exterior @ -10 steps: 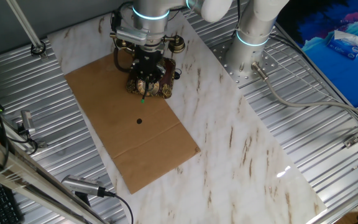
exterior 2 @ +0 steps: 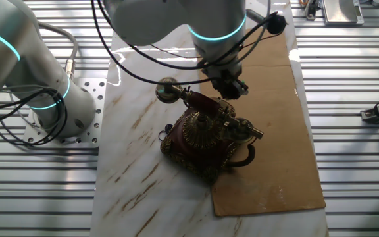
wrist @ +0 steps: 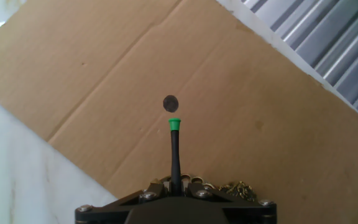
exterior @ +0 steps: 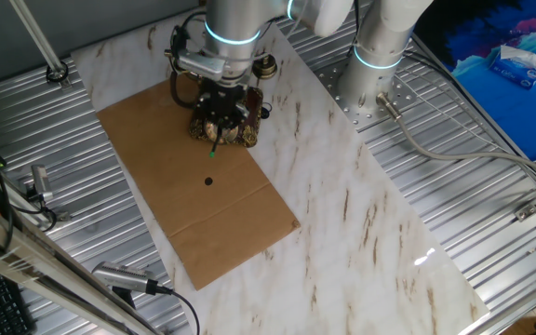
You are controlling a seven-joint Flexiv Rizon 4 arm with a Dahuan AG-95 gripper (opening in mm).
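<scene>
My gripper is shut on a thin black stick [wrist: 176, 155] with a green tip [wrist: 174, 124]. In the wrist view the tip points toward a small dark round disc [wrist: 170, 103], with a narrow strip of cardboard showing between them. That disc [exterior: 208, 181] lies flat on the brown cardboard sheet [exterior: 180, 205]; from exterior view 1 the green tip [exterior: 212, 154] appears a little short of it. An ornate vintage telephone [exterior 2: 202, 135] stands partly on the cardboard, close to the gripper [exterior 2: 235, 87]. How high the tip is cannot be told.
The cardboard rests on a marble-patterned board [exterior: 342, 223] with wide bare areas. Slatted metal surface [exterior: 45, 140] surrounds the board. Loose cables [exterior 2: 143, 72] hang from the arm. A metal cylinder with a cable [exterior: 124, 277] sits at the front left, outside the cardboard.
The arm and gripper have shifted slightly downward in exterior view 1, bringing the green tip a little nearer the disc. The telephone, cardboard and disc have stayed where they were.
</scene>
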